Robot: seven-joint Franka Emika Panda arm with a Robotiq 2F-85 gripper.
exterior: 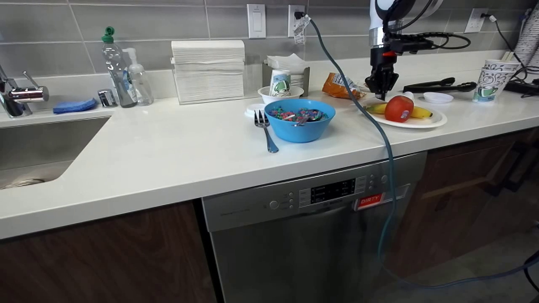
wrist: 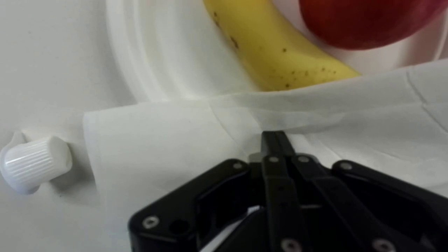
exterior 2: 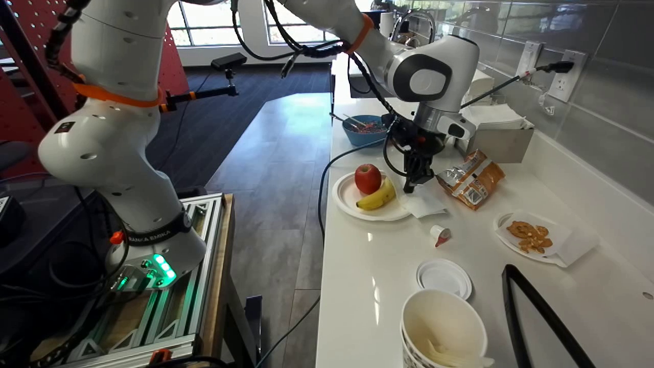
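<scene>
My gripper is shut over a white napkin (wrist: 168,138); whether a fold of the napkin is pinched between its fingertips cannot be made out. In the second exterior view the napkin (exterior 2: 423,201) lies partly on the counter, against the inner side of a white plate (exterior 2: 361,211). On that plate rest a red apple (exterior 2: 368,178) and a yellow banana (exterior 2: 377,195). The napkin's edge covers part of the plate and the banana (wrist: 273,46) in the wrist view. From the first exterior view, the gripper (exterior: 382,97) is low behind the plate, its fingers together.
An orange snack bag (exterior 2: 475,179) lies close to the gripper on the wall side. Nearby are a small white cap-like item (wrist: 37,161), a plate with snacks (exterior 2: 499,236), a cup (exterior 2: 444,325) and black tongs (exterior 2: 545,313). A blue bowl (exterior: 298,132) stands beyond, with a fork (exterior: 268,134) beside it.
</scene>
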